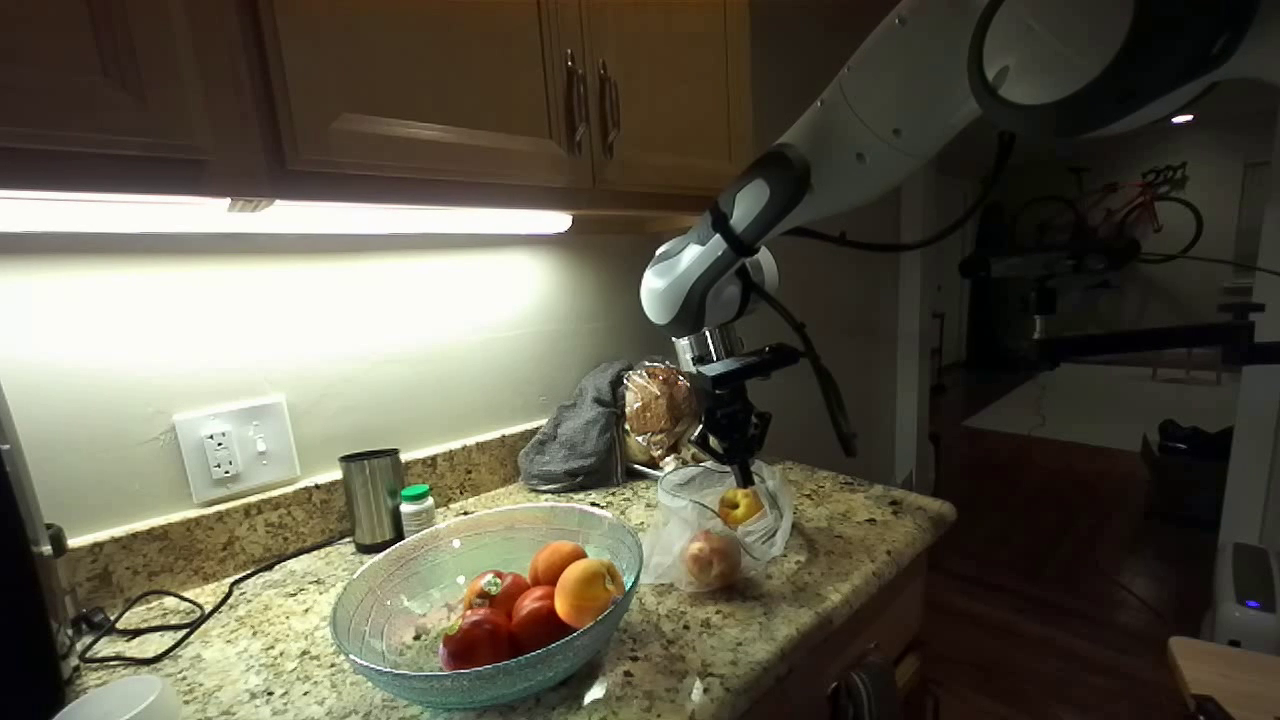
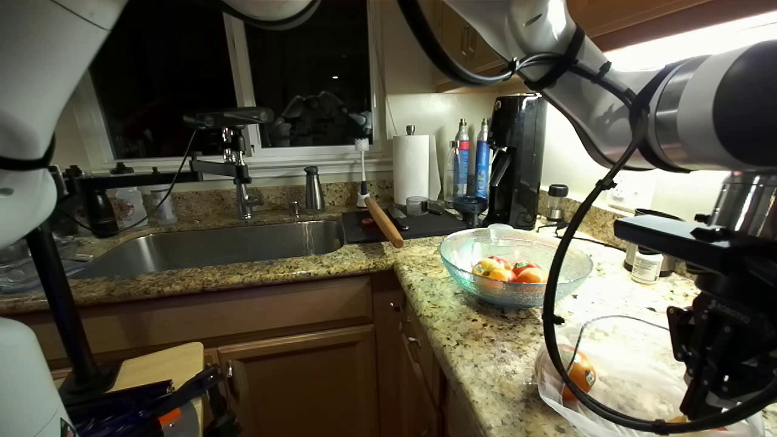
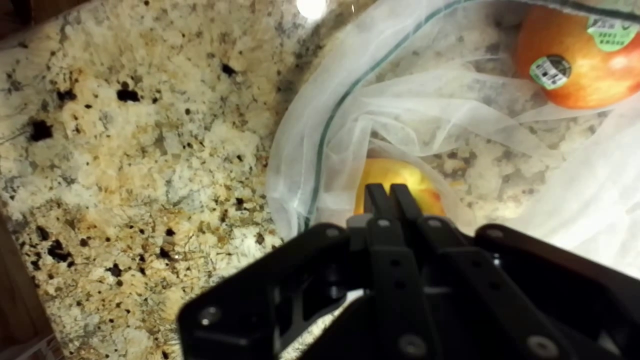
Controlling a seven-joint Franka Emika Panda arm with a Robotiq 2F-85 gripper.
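A yellow apple with red patches [image 3: 399,171] lies inside a thin white mesh bag [image 3: 360,120] on the granite counter. My gripper points down over that apple, its two fingertips almost together and nothing visible between them. In the wrist view the fingers cover the apple's lower part; whether they touch it I cannot tell. Exterior view 1 shows the fingertips reaching into the bag's opening, at the yellow apple [image 1: 740,505]. A redder fruit with stickers [image 3: 579,57] sits in the same bag, toward the upper right of the wrist view.
A glass bowl [image 1: 372,606] holding several red and orange fruits stands beside the bag. Behind are a grey cloth [image 1: 576,438] and a wrapped loaf of bread [image 1: 657,408] near the wall. Bare counter [image 3: 150,168] lies on the bag's other side, toward the counter edge.
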